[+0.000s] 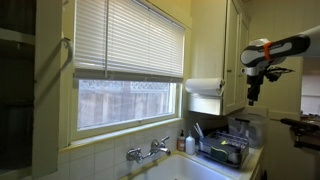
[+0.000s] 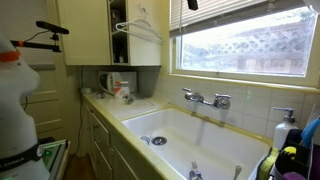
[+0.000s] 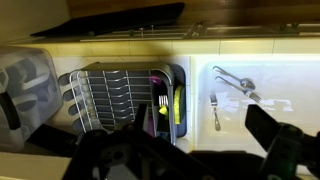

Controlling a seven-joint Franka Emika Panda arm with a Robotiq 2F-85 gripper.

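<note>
In exterior view 1 my gripper hangs high in the air at the right, beside the wall cabinet. From the wrist view it looks down over the counter, its two black fingers spread wide apart with only open space between them. Beneath, a white sink holds a fork and several spoon-like utensils. A silver wire dish rack in a dark grey tray stands to the left of the sink, with a utensil holder on its sink side containing a yellow-green item.
A clear plastic container sits left of the rack. The wall faucet projects over the sink below the window. A paper towel roll hangs under the cabinet. A soap bottle stands at the sink's corner.
</note>
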